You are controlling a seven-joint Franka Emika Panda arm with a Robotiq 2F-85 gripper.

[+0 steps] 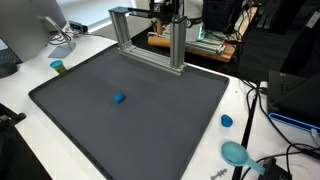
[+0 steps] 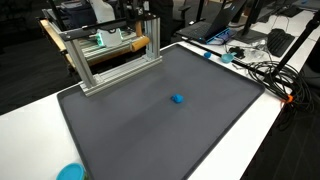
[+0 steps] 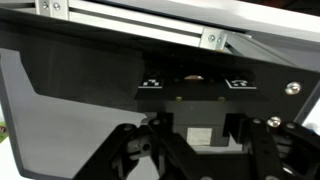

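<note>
My gripper is at the black panel (image 3: 90, 75) with two small black-and-white square tags, on top of the metal frame. Its dark fingers (image 3: 236, 126) stand on both sides of a grey piece (image 3: 198, 118) with a pale patch low on it; they look shut on it. What the piece is, and whether it is joined to the panel, I cannot tell. Exterior view 1 has the gripper (image 1: 178, 14) at the top edge, over the frame (image 1: 150, 58). In exterior view 2 the frame (image 2: 120, 76) is at the upper left, with the fingertips hard to make out.
On the dark grey board (image 1: 130, 125) lies a small blue object (image 1: 119, 98); the rest of its surface is clear. A blue round item (image 1: 227, 121) and a teal scoop-like item (image 1: 237, 154) lie right of it, near cables. A green cup-like item (image 1: 58, 67) stands at the left.
</note>
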